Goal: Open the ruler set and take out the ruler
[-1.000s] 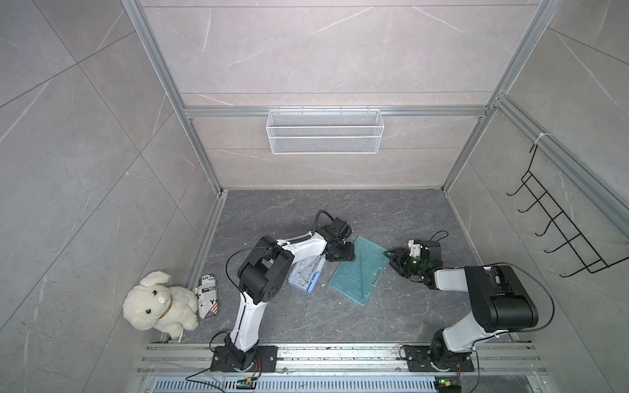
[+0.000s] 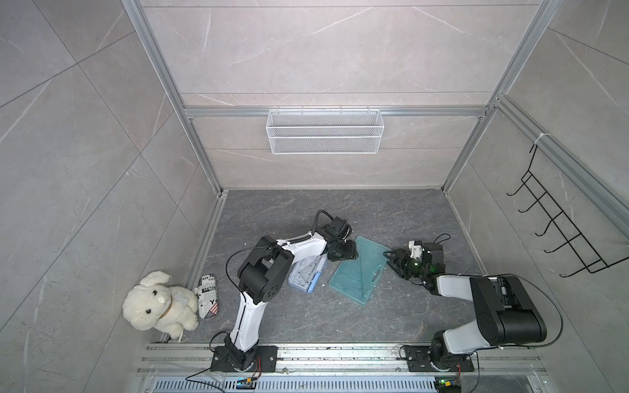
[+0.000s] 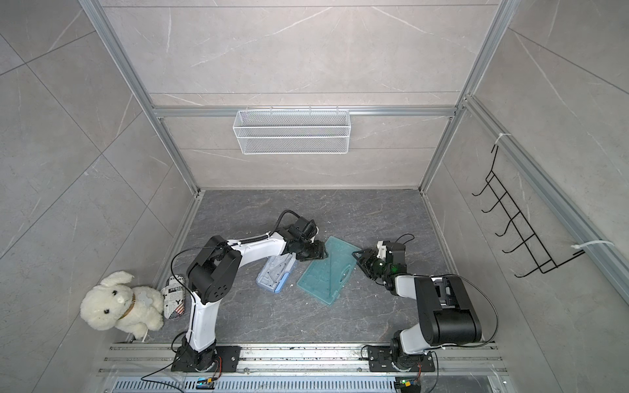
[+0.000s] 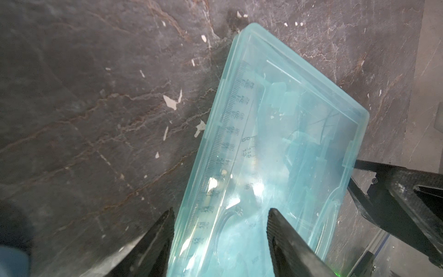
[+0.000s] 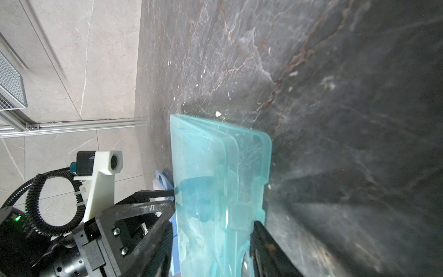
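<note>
The translucent teal case (image 2: 359, 270) lies flat between the two grippers. Through its lid, a scale of the ruler (image 4: 221, 147) shows along the left edge in the left wrist view. In the right wrist view, lid (image 5: 198, 184) and base (image 5: 253, 175) meet at the far corner and spread apart toward the handle side. My left gripper is open over the case, with nothing gripped between its spaced fingers. At the handle side, my right gripper stands open, its fingers on either side of the case edge; contact cannot be told.
A pale blue box (image 2: 306, 273) lies partly under the left arm. A white plush dog (image 2: 160, 304) and a printed pouch (image 2: 207, 296) sit at far left. A white wire basket (image 2: 325, 132) hangs on the back wall. Front and back floor areas are clear.
The right arm's elbow has shifted slightly outward to the right, while its gripper stays close to the case edge. The left arm and case look almost unchanged.
</note>
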